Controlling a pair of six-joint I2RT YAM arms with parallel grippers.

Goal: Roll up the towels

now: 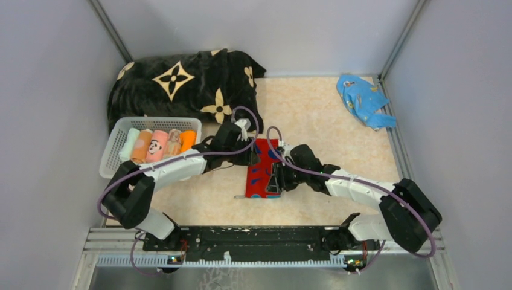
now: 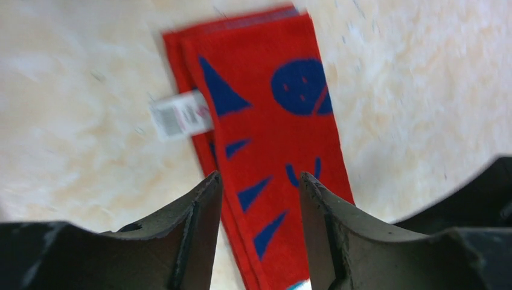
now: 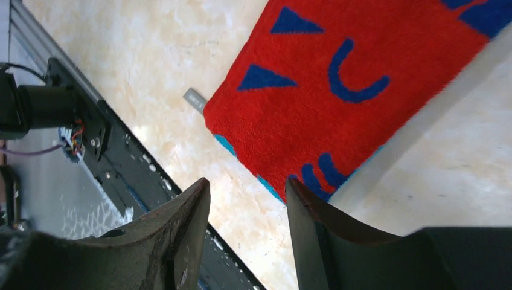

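Observation:
The red towel [image 1: 263,176] with blue shapes lies folded into a long flat strip in the middle of the table. A white tag [image 2: 182,115] sticks out from its left long edge. Over the upper part of the strip my left gripper hangs open, nothing between its fingers. My right gripper is parted just off the towel's near end, its fingers empty; one fingertip overlaps the towel's corner in the right wrist view, and touching cannot be told. A small grey loop [image 3: 194,99] pokes out at that end.
A grey basket [image 1: 109,151] at the left holds several rolled towels. Behind it lies a dark patterned blanket [image 1: 199,78]. A crumpled blue cloth [image 1: 362,99] rests at the far right. Bare table [image 1: 302,109] spreads right of the towel.

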